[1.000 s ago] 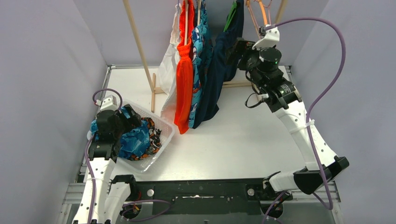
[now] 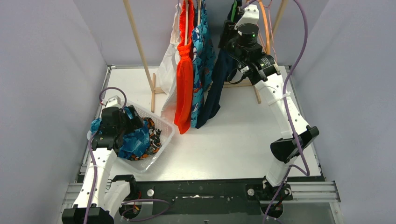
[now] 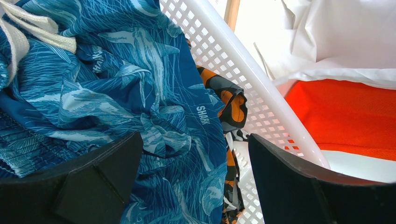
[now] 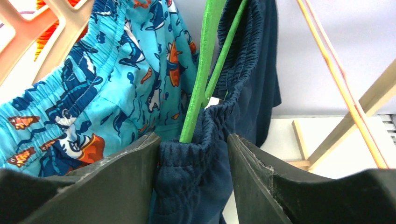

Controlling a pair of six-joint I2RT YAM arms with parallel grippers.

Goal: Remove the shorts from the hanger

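Navy shorts (image 2: 215, 88) hang from the rack's right part on a green hanger (image 4: 201, 79), whose end runs into the gathered waistband (image 4: 180, 161). My right gripper is partly open, one finger on either side of that waistband; the left finger (image 4: 133, 170) looks close against the cloth, though firm contact is hard to judge. Over the basket my left gripper stands open with nothing held. Below it lie blue shark-print shorts (image 3: 154, 93).
White cloth (image 2: 169, 70), orange shorts (image 2: 184, 93) and teal patterned shorts (image 4: 149, 70) hang left of the navy pair. An empty orange hanger (image 2: 265, 25) is to the right. The white basket (image 2: 166, 128) holds clothes. The table's front right is clear.
My right arm has moved toward the back and slightly left to the navy shorts' waistband; the top of the shorts is now largely covered and their lower end has shifted slightly. The left arm barely moved.
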